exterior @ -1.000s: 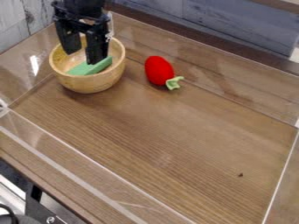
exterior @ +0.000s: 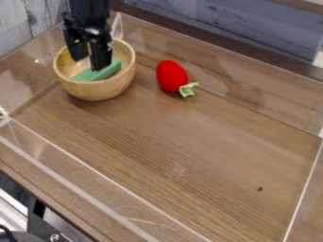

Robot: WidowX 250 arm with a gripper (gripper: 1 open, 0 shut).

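Note:
A yellow bowl point(exterior: 96, 92) stands at the upper left of the wooden table, with a green object point(exterior: 98, 71) lying inside it. My dark gripper point(exterior: 90, 43) is over the back of the bowl, open, its lower part partly blurred. A red object with a green top point(exterior: 172, 76), like a strawberry or pepper, lies right of the bowl.
The table point(exterior: 202, 170) is clear in the middle, front and right. Its edges show at the left and right of the view.
My gripper has lowered slightly and shifted a little. The bowl and the red object look essentially unmoved.

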